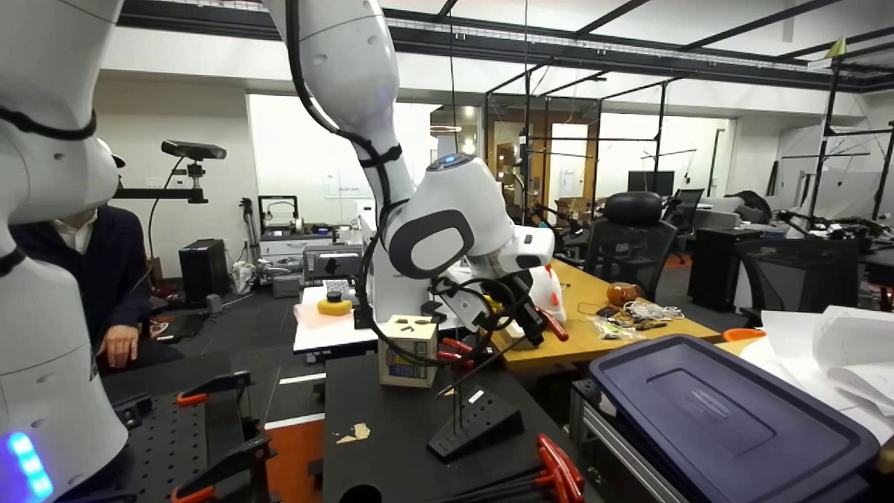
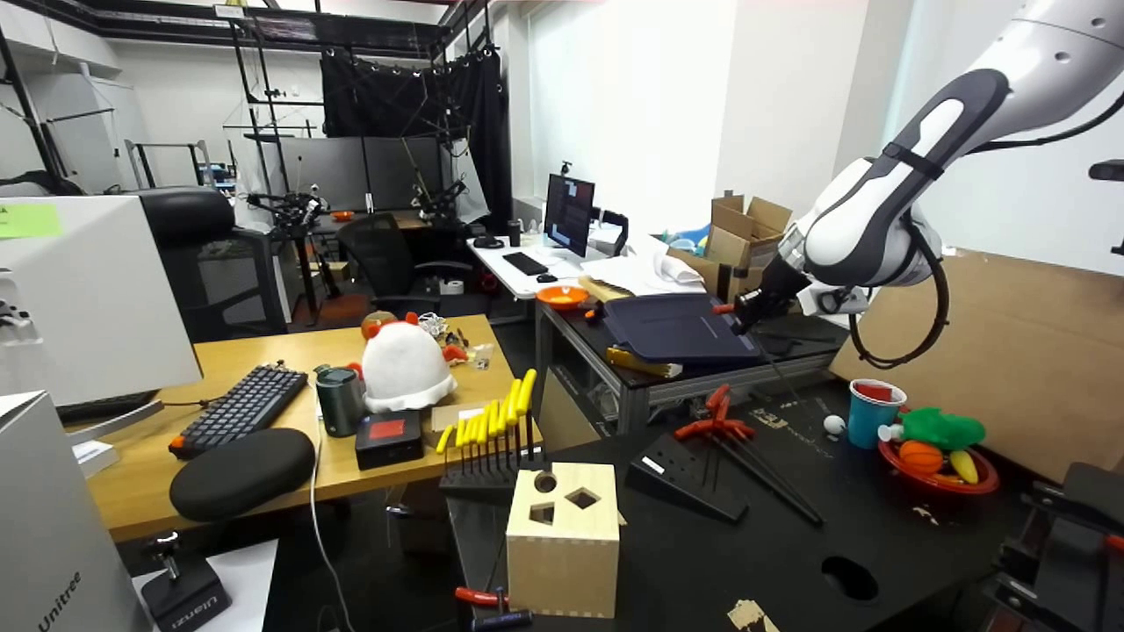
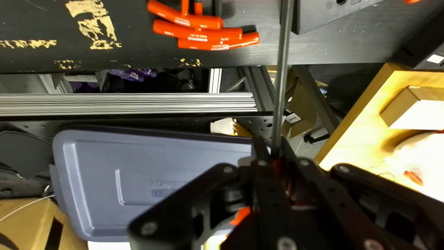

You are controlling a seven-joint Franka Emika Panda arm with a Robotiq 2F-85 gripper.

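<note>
My gripper is shut on a red-handled hex key, whose long thin metal shaft (image 3: 283, 71) reaches out past the fingertips. In exterior view 1 the key's red handle (image 1: 554, 325) sticks out beyond the gripper (image 1: 531, 323), while the shaft slants down to the left above the black holder block (image 1: 478, 426). Two thin keys stand upright in that block. Its sloped shape also shows in exterior view 2 as a holder (image 2: 685, 479). The held shaft appears clear of the block. Several loose red-handled hex keys (image 3: 199, 32) lie on the black table beside it.
A wooden shape-sorter box (image 2: 561, 548) and a rack of yellow-handled keys (image 2: 495, 427) stand near the holder. A large dark lid (image 1: 729, 419) lies beside the table. A red bowl of toys (image 2: 938, 479) and a blue cup (image 2: 869, 416) occupy the table's far end.
</note>
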